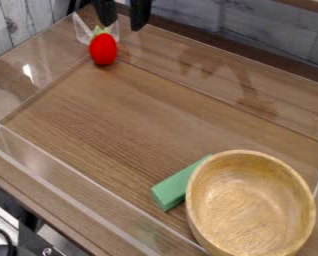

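Note:
At the top left, the dark gripper [122, 14] hangs at the frame's upper edge, mostly cropped; whether it is open or shut is unclear. Beneath it a red oval object [103, 50] lies on the wooden table [122, 130], with something pale and green just behind it.
A tan bowl [251, 200] sits at the lower right, with a green block [179, 185] beside its left side. The middle and right of the table are otherwise clear. Dark cables lie beyond the table's lower left edge.

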